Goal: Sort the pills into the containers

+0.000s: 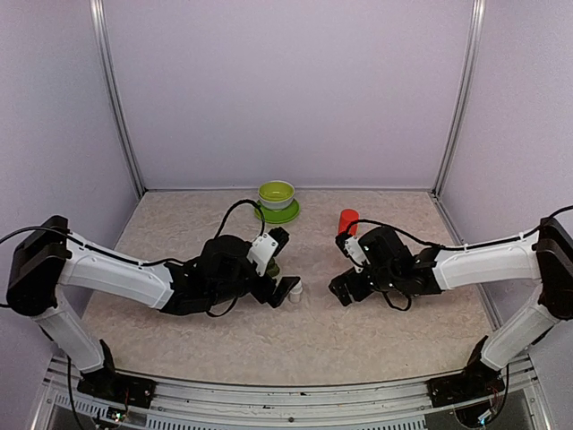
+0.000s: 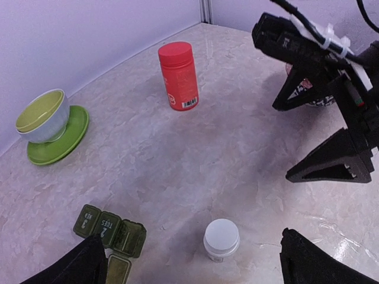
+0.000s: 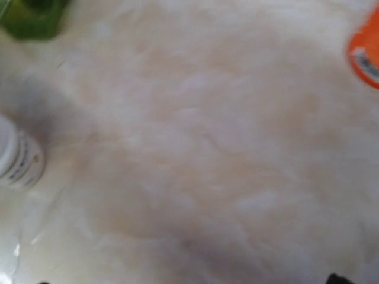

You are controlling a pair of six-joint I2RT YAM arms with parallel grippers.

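A small white bottle [image 2: 221, 239] [image 3: 18, 158] stands mid-table, with my open left gripper [image 1: 285, 263] over it, the bottle between and beyond its fingertips. Several green pill compartments [image 2: 108, 229] [image 3: 32, 15] lie left of it, mostly hidden by the left arm in the top view. My right gripper [image 1: 343, 265] is open, to the right of the bottle, with nothing between its fingers. A red canister [image 1: 348, 221] [image 2: 180, 80] [image 3: 367, 50] stands behind it.
A yellow bowl in a white bowl [image 1: 276, 195] sits on a green plate [image 2: 44, 152] at the back. A patterned red dish is mostly hidden behind the right arm. The table's front is clear.
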